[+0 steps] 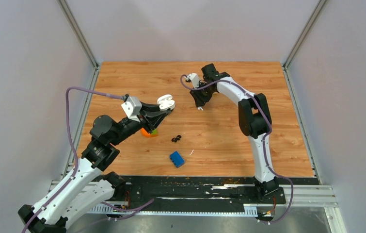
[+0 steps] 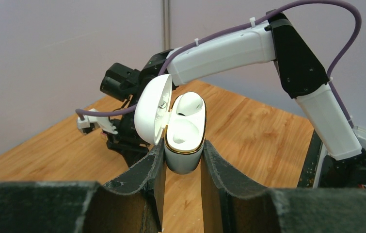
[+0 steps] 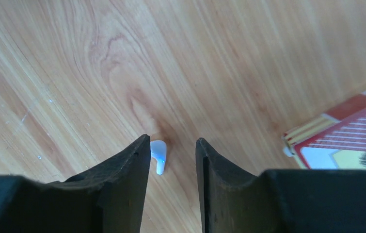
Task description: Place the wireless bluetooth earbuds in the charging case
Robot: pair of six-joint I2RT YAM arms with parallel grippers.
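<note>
My left gripper [image 1: 164, 112] is shut on the white charging case [image 1: 166, 102], held up with its lid open; the left wrist view shows the case [image 2: 184, 131] upright with one white earbud in its well and one empty well facing me. My right gripper [image 1: 200, 102] hangs low at the back middle of the table, part open, with nothing visible between its fingertips. A white earbud [image 3: 159, 153] lies on the wood just beyond those fingers, partly behind the left one; in the top view the earbud [image 1: 200, 108] is a small white speck.
Small black pieces [image 1: 176, 138] and a blue block [image 1: 176, 159] lie on the front middle of the table. An orange and green object [image 1: 149, 133] sits under the left arm. The right side of the table [image 1: 287, 155] is clear.
</note>
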